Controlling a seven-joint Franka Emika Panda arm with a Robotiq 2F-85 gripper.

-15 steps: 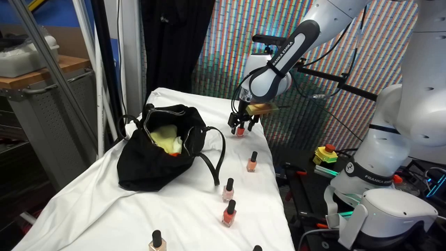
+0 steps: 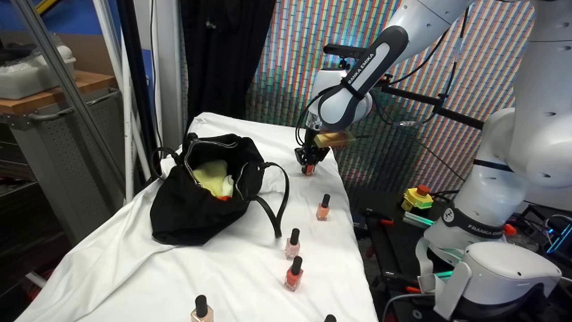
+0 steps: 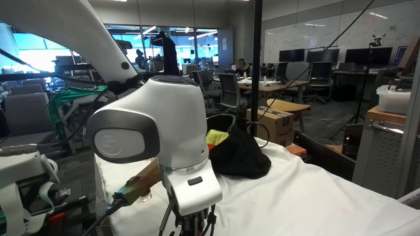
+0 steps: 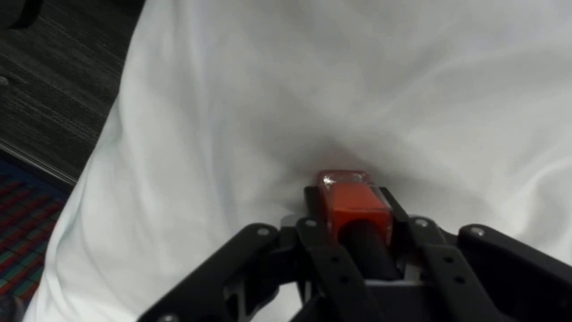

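An orange-red nail polish bottle with a black cap [image 4: 356,197] stands on the white cloth near its far end. My gripper points down over it, its black fingers [image 4: 397,206] shut against both sides of the glass. In exterior view 1 the gripper [image 2: 311,163] hides the cap, and only the lower red glass [image 2: 308,170] shows. The bottle seems to be at cloth level. A black handbag [image 2: 201,206] sits open to the left, with yellow and white cloth inside. Exterior view 2 cuts off the fingertips at its bottom edge.
More polish bottles line the cloth: a peach one [image 2: 322,211], a pink one [image 2: 292,247], a red one [image 2: 293,277] and a beige one [image 2: 201,312]. A bag strap [image 2: 276,220] trails towards the pink bottle. Bare cloth lies between bag and gripper.
One second ago the fingers stood wide apart around the red bottle. They have since come together on it, and the gripper hardly shifted. Bag and other bottles are unmoved.
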